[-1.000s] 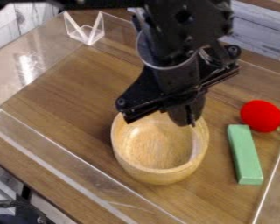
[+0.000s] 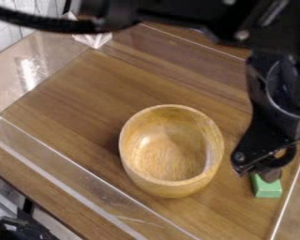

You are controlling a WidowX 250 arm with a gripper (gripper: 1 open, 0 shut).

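Observation:
A wooden bowl [image 2: 165, 150] stands empty on the table in the middle of the camera view. My gripper [image 2: 265, 159] is at the right, low over a light green block [image 2: 268, 187], of which only the near end shows beneath it. Whether anything is between its fingers is hidden, as is the red object at that side.
The wooden table [image 2: 78, 94] is clear left of the bowl. Clear plastic edging runs along the left and front sides, with a clear bracket at the back left, partly behind the arm.
My gripper has moved right, from above the bowl to over the green block, covering most of it and the red object.

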